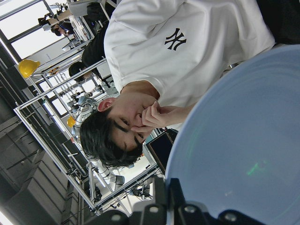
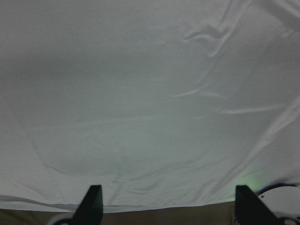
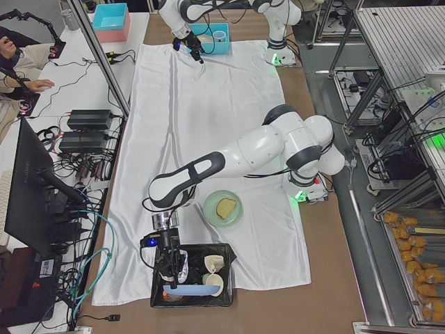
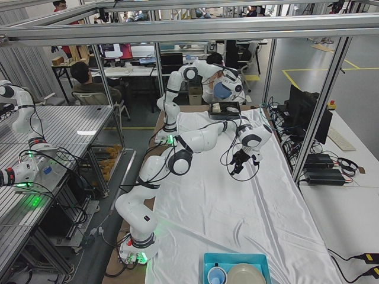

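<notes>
My left gripper (image 3: 173, 284) is shut on the rim of a blue plate (image 1: 243, 136), tipped nearly edge-on over a black bin (image 3: 215, 296) in the camera left view. The bin holds cream-coloured dishes and other items, partly hidden. A green plate (image 3: 233, 214) with a yellowish piece (image 3: 225, 206) lies on the white cloth beside it. At the other end, my right gripper (image 4: 238, 170) hangs over bare cloth, open with nothing between its fingers in the right wrist view.
A blue bin (image 4: 260, 263) with a cup (image 4: 217, 276) and a plate (image 4: 245, 275) stands at the right arm's end. The cloth's middle (image 3: 208, 111) is clear. A person (image 1: 187, 42) is close to the left gripper; metal frames and monitors flank the table.
</notes>
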